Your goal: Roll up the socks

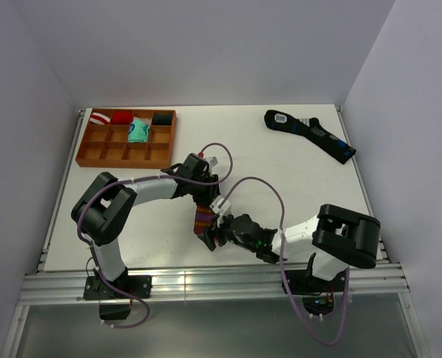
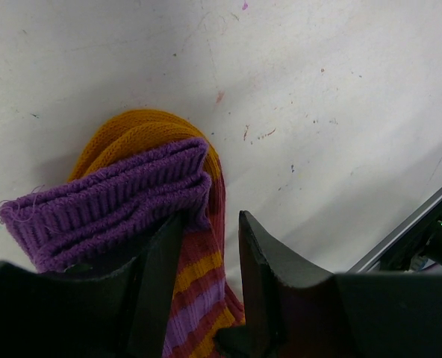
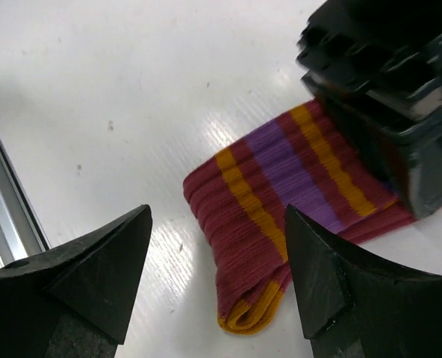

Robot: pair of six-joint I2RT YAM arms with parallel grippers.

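Note:
A striped maroon, orange and purple sock (image 1: 202, 220) lies at the table's front middle under both grippers. In the left wrist view my left gripper is over its folded purple cuff (image 2: 101, 212) and orange edge; whether cloth is between its fingers I cannot tell. In the right wrist view my right gripper stands open, with the striped sock (image 3: 273, 186) beyond and between its fingers, its end folded over. The other arm's dark body covers the sock's far part.
A wooden divided organizer (image 1: 109, 153) with rolled socks stands back left. Black socks (image 1: 310, 134) lie back right. The table's front rail runs close below the grippers.

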